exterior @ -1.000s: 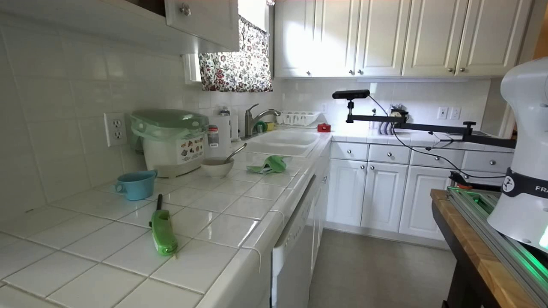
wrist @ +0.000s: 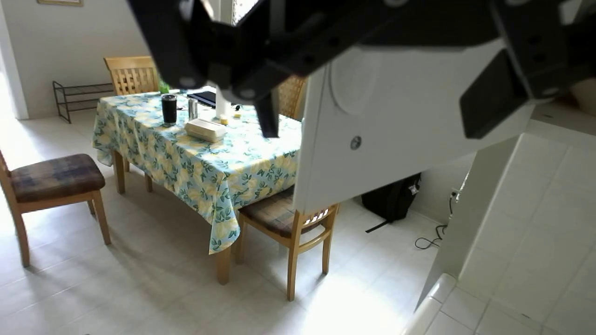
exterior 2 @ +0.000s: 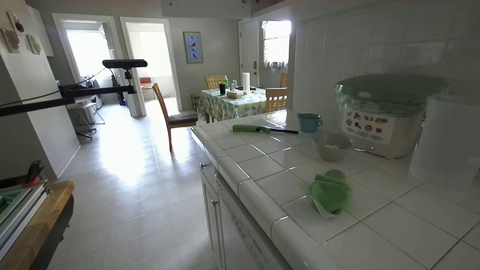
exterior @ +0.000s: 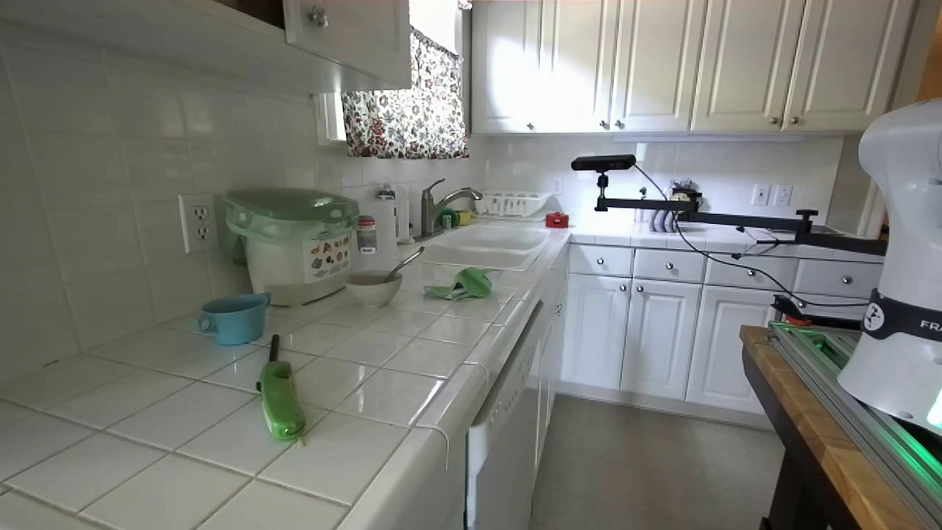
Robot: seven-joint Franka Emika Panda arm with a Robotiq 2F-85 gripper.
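Note:
My gripper shows in the wrist view with its two dark fingers spread wide apart, and no object is held between them. Past the gap stands a white cabinet door with a small round knob. Whether either finger touches the door I cannot tell. Neither exterior view includes the gripper; only the white lower part of the arm appears, at the right of exterior view 1. On the tiled counter lie a green lighter, a blue cup, a bowl with a spoon and a green cloth.
A lidded green-and-white bin stands against the wall, below an upper cabinet. The counter's near tiles are bare. In the wrist view, a dining table and chairs stand beyond the door. A camera boom crosses near the arm.

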